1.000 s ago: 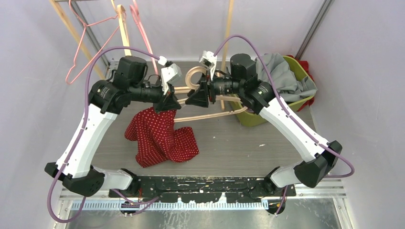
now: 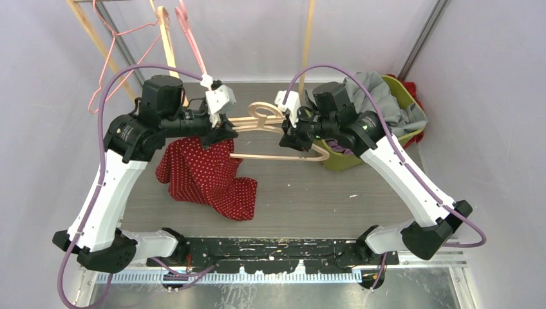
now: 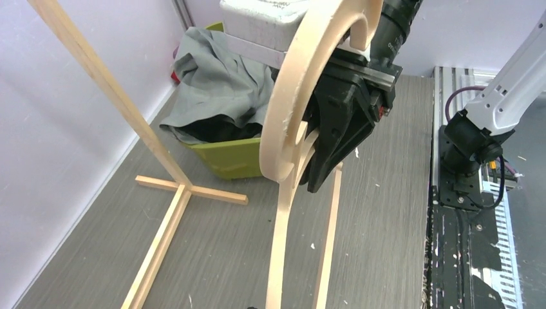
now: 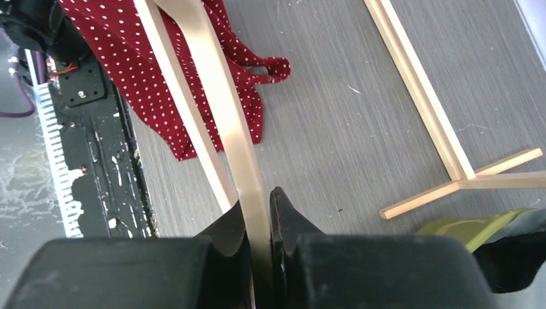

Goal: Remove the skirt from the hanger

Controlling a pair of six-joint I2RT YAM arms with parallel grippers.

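Note:
The wooden hanger [image 2: 277, 156] is held level between my two arms, its hook [image 2: 259, 107] toward the back. My left gripper [image 2: 226, 133] is shut on the hanger's left part; its fingers barely show in the left wrist view. Below it hangs the red skirt with white dots [image 2: 222, 183], around the hanger's left end, reaching down toward the floor. Where skirt and hanger meet is hidden. In the right wrist view, my right gripper is shut on a hanger bar, with the skirt [image 4: 174, 90] beyond at upper left.
A green basket [image 2: 338, 162] with grey cloth [image 2: 393, 106] stands at back right, beside the right arm. A wooden rack bears a pink hanger [image 2: 101, 64] and others behind the left arm. Between skirt and basket the floor is clear.
My right gripper has moved right along the hanger and closed on it. The hanger has tilted, its hook now lower in the top view. The left gripper and the skirt have shifted left.

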